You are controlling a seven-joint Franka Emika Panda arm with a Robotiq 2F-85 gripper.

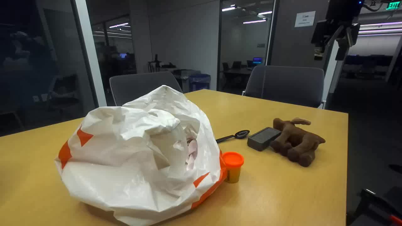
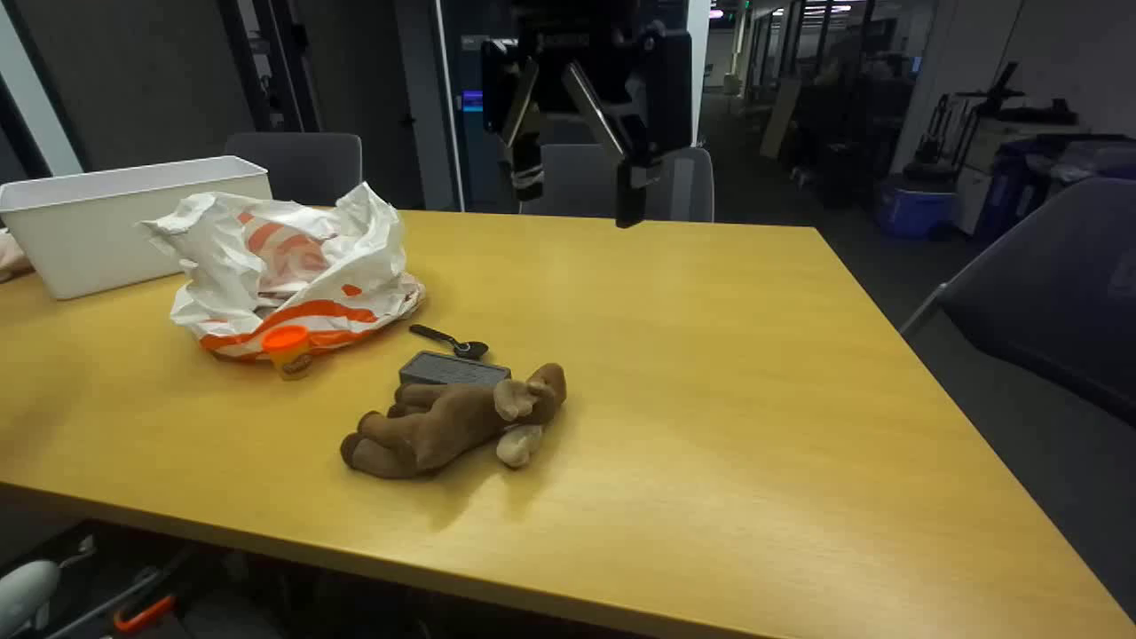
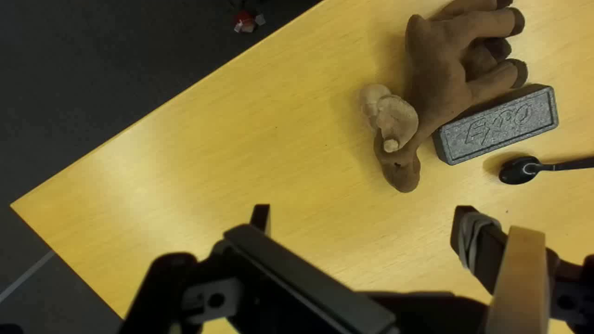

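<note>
High above the table, my gripper stands open with nothing between its fingers; its two fingertips are wide apart in the wrist view. A brown plush animal lies on its side on the table, its head toward the gripper in the wrist view. Against it rests a dark grey block with raised lettering. A black spoon lies beside the block. An orange-lidded tub stands upright by a crumpled white plastic bag with orange marks. Something pinkish shows in the bag's opening; the rest inside is hidden.
Behind the bag is a white bin. The wooden table is clear to the right of the plush in exterior view 2. Chairs stand around the table, one a grey chair at the far side.
</note>
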